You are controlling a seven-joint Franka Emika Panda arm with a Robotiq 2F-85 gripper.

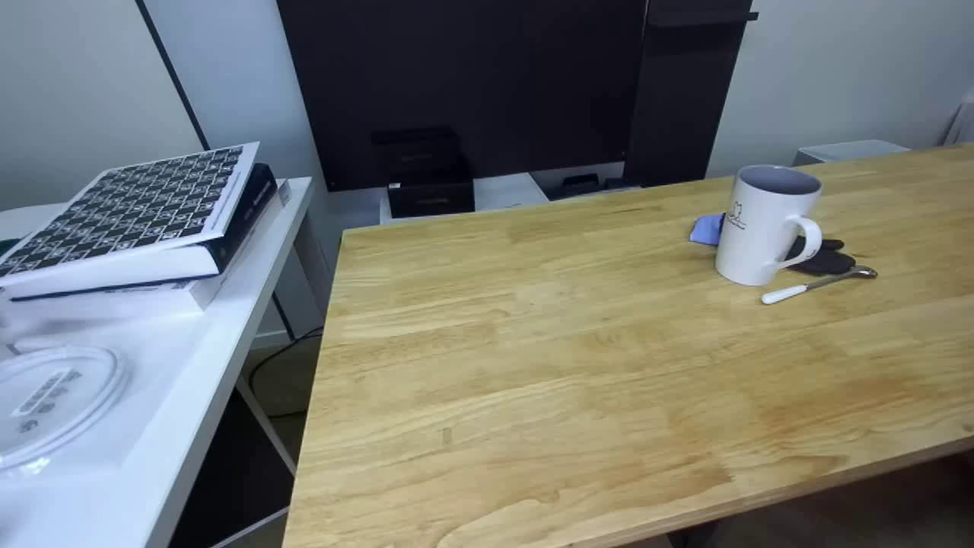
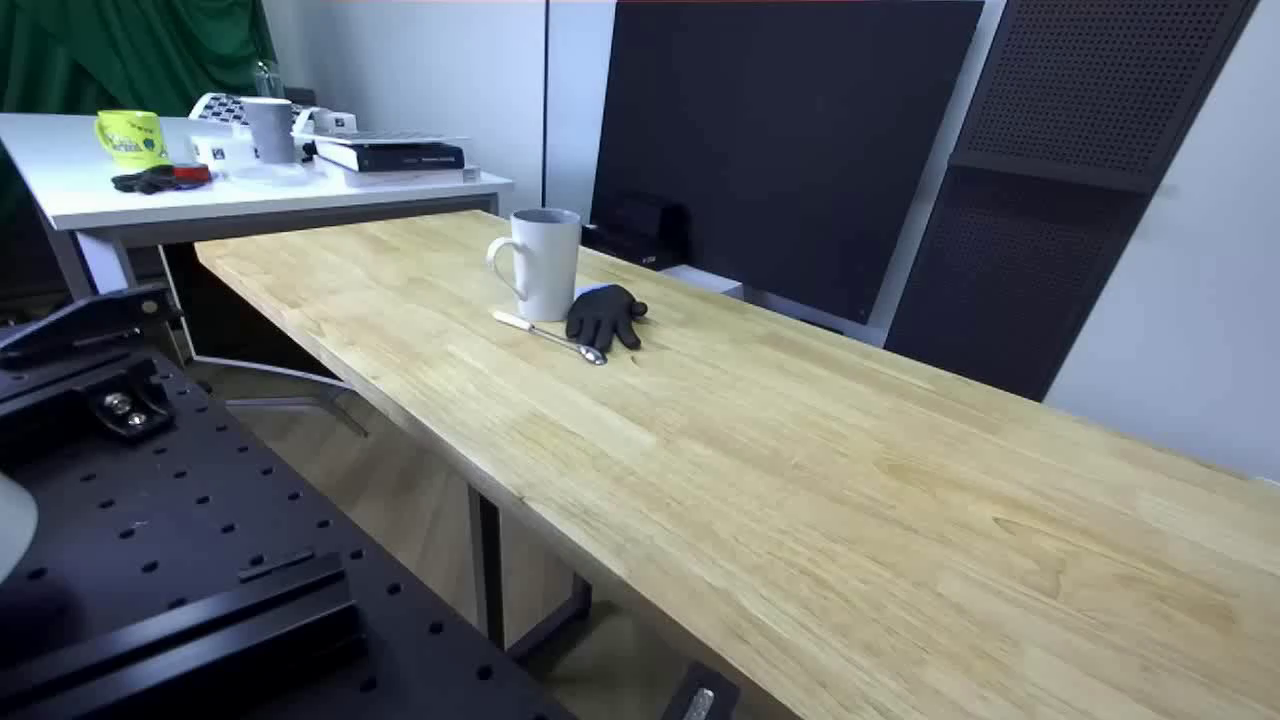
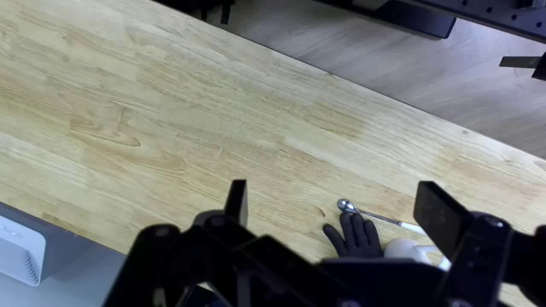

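Observation:
In the wrist view my gripper hangs over the wooden table with its fingers wide apart. Bare tabletop shows between the fingers, along with a spoon and a black glove farther below. A tall white mug with a grey inside stands upright on the table; its handle shows in exterior view 2. Beside the mug lie the white-handled spoon and the glove. In the wrist view the mug is mostly hidden behind the gripper's body. Neither exterior view shows the gripper.
Most of the wooden tabletop is clear. Something blue lies against the mug. A white side table carries books; a yellow mug and a grey cup stand there too. A dark perforated bench borders the near side.

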